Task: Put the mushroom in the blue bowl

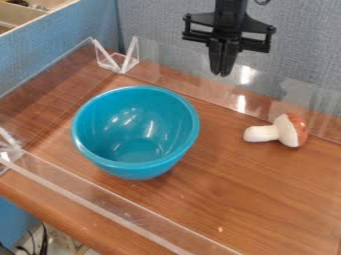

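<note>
The blue bowl stands on the wooden table, left of centre, and its inside is empty. To its right lies the mushroom, on its side, with a white stem pointing left and a reddish-orange cap at the right. My black gripper hangs at the top of the view, above the far edge of the table, up and to the left of the mushroom and clear of it. Its fingers look close together, but whether they are open or shut cannot be made out. No object shows at their tips.
Clear plastic walls border the table at the back and front left. A clear plastic bracket stands in the back left corner. Bare wood lies in front of the mushroom and right of the bowl.
</note>
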